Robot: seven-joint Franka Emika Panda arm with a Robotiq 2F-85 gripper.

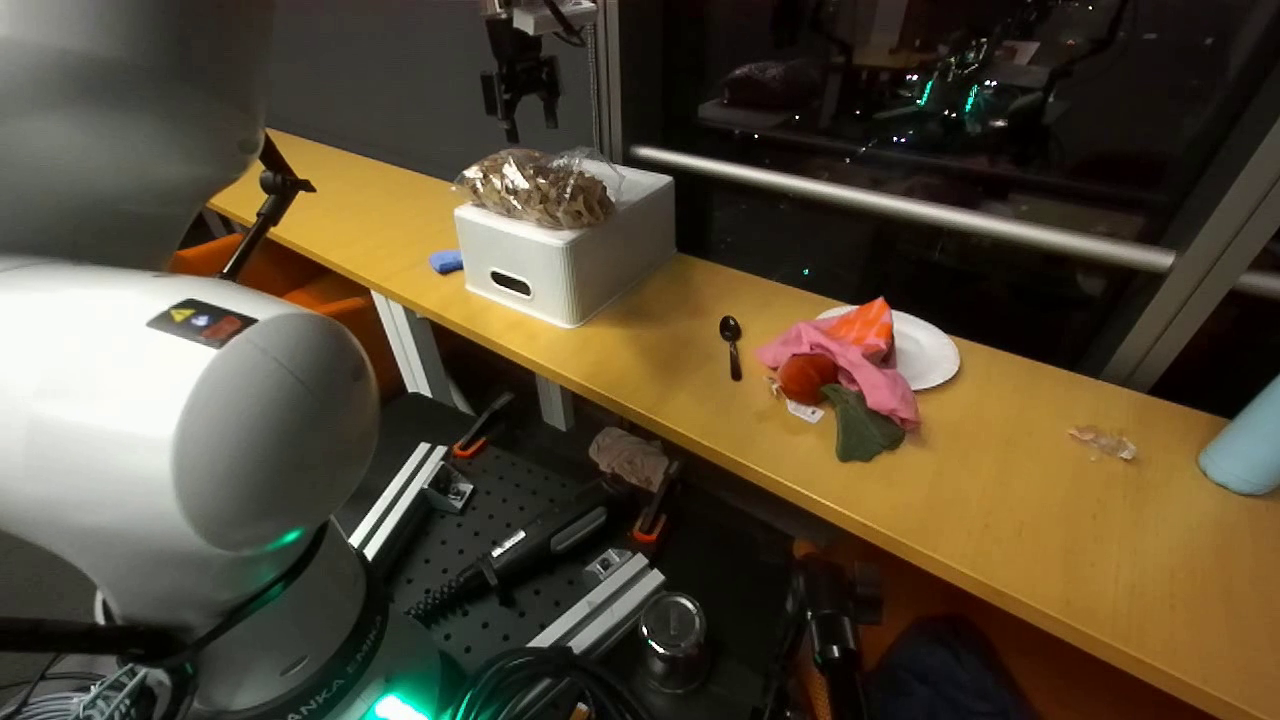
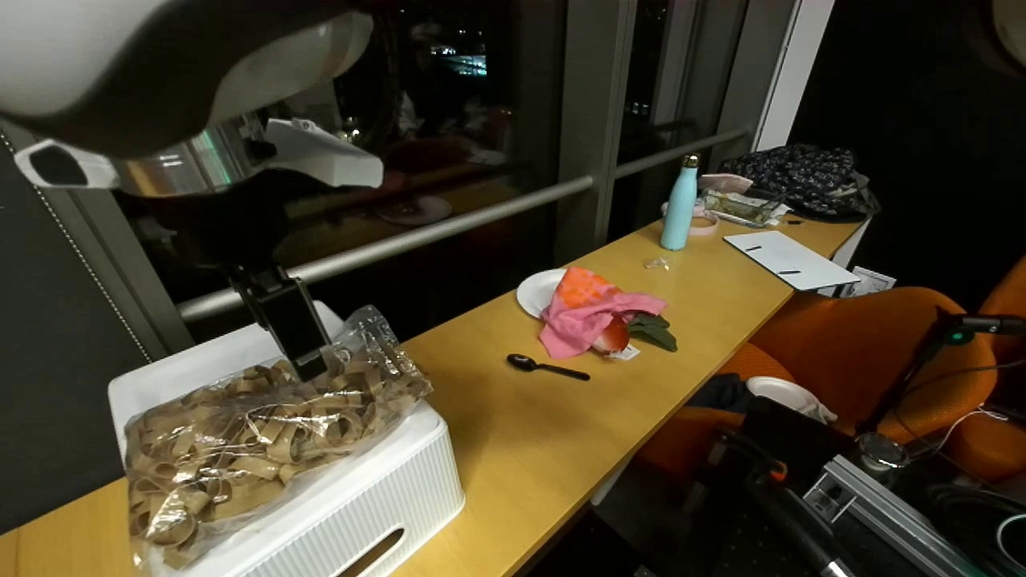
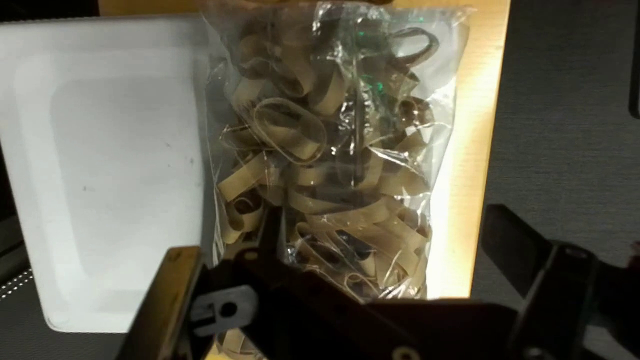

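A clear plastic bag of brown paper-like loops (image 1: 540,192) lies on top of the white ribbed box (image 1: 624,234). Above it hangs my gripper (image 1: 531,127), pointing down, its fingers open. Nothing shows between the two fingers. The wrist view has the bag (image 3: 336,150) filling the middle, one of my dark fingers (image 3: 273,231) over its lower left part and the other finger (image 3: 510,240) off to its right. Bare box top (image 3: 132,168) shows to the bag's left. From exterior view 2, a finger (image 2: 293,327) appears over the bag's upper part.
Along the table lie a black spoon (image 1: 732,348), a pink cloth (image 1: 882,384) with a red round item (image 1: 806,378), and a white plate (image 1: 930,350). A blue bottle (image 2: 680,207) stands farther off. Beside the box sits a small blue object (image 1: 445,260).
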